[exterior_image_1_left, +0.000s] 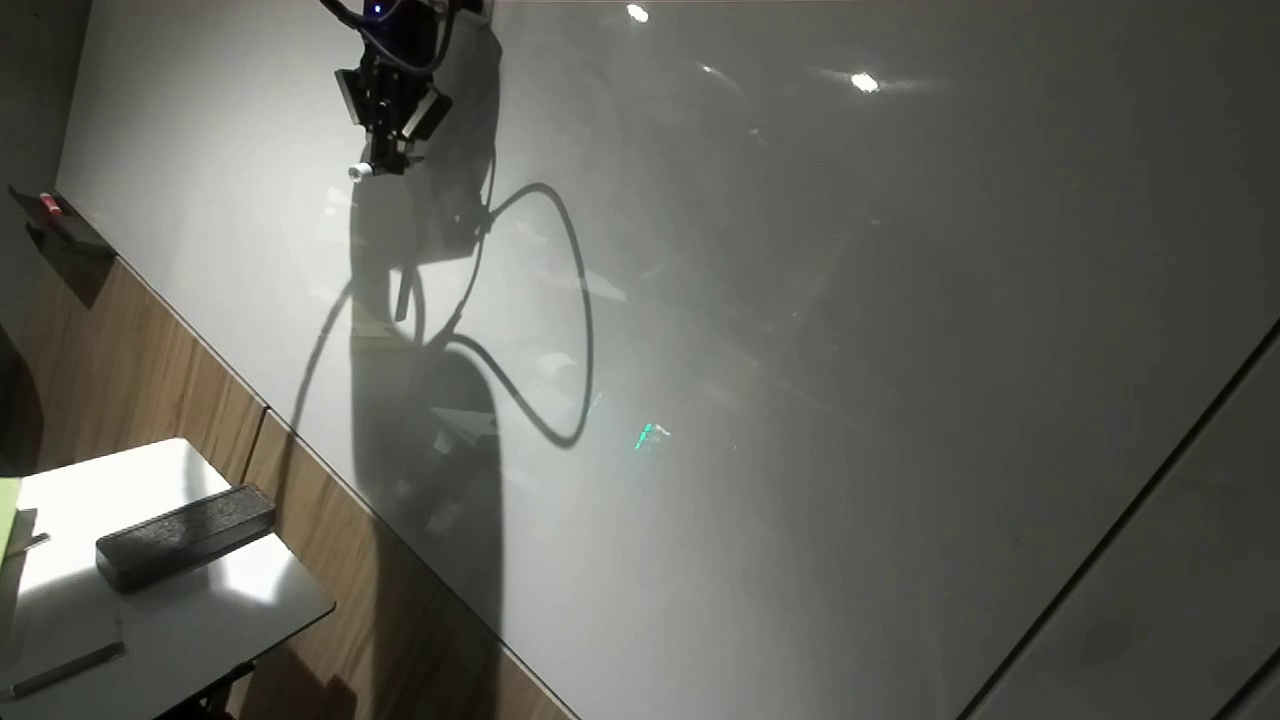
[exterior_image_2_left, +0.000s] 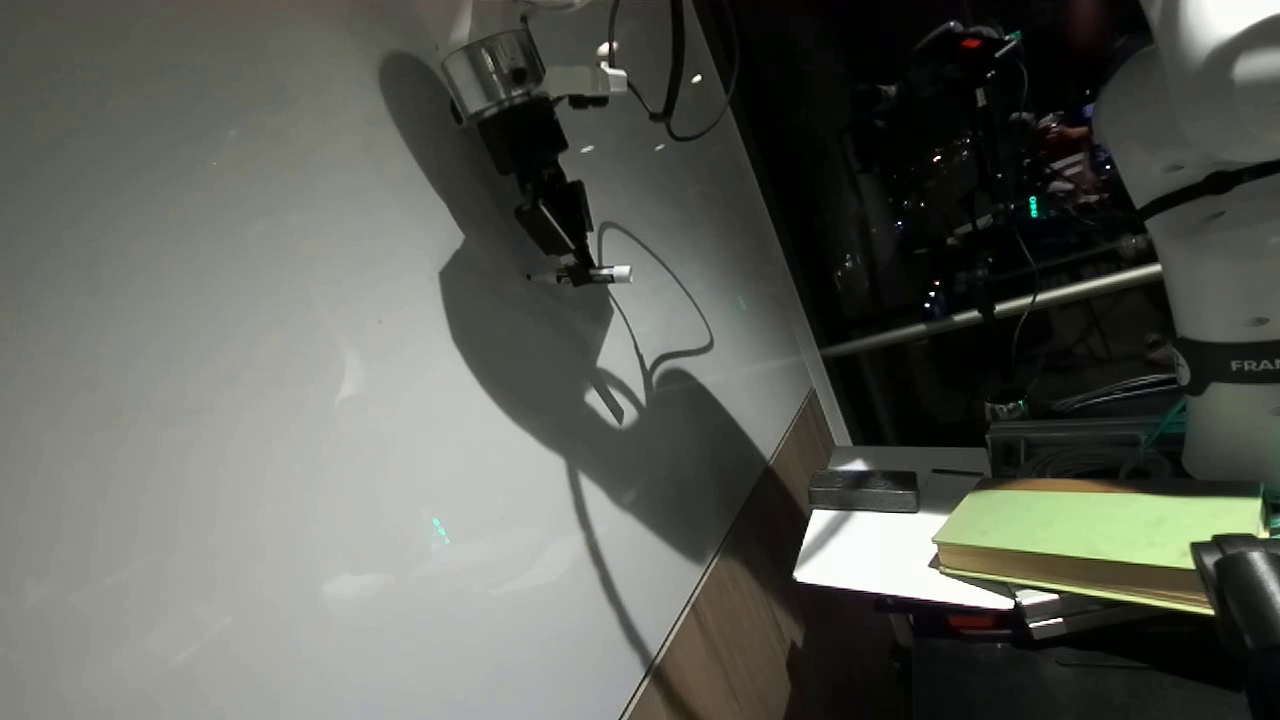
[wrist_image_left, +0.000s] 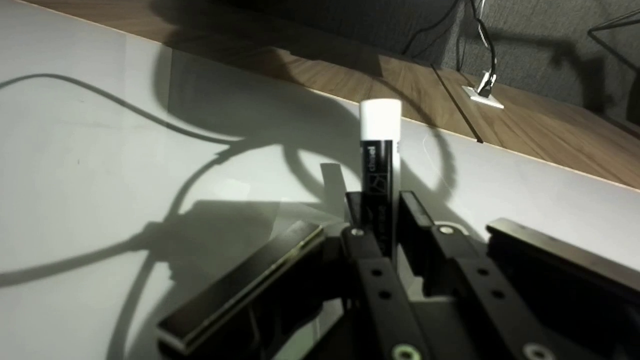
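Note:
A black-and-white marker (wrist_image_left: 379, 165) stands between the two fingers of my gripper, which is shut on its barrel. The marker's white end points away from my wrist. In exterior view 2 the marker (exterior_image_2_left: 609, 275) lies roughly level across the fingertips, its dark tip on the left, toward the whiteboard. From exterior view 1 my gripper (exterior_image_1_left: 386, 166) shows at the upper left in front of the whiteboard (exterior_image_1_left: 768, 300), the marker's white end (exterior_image_1_left: 359, 172) jutting out to the left. No contact between the tip and the board can be made out.
A black eraser (exterior_image_1_left: 186, 536) rests on a small white table (exterior_image_1_left: 270, 618) beside the board. On that table also lies a green book (exterior_image_2_left: 1092, 524). Wood panelling (exterior_image_1_left: 258, 444) runs along the board's edge. A broad stretch of board is bare, with the arm's shadow on it.

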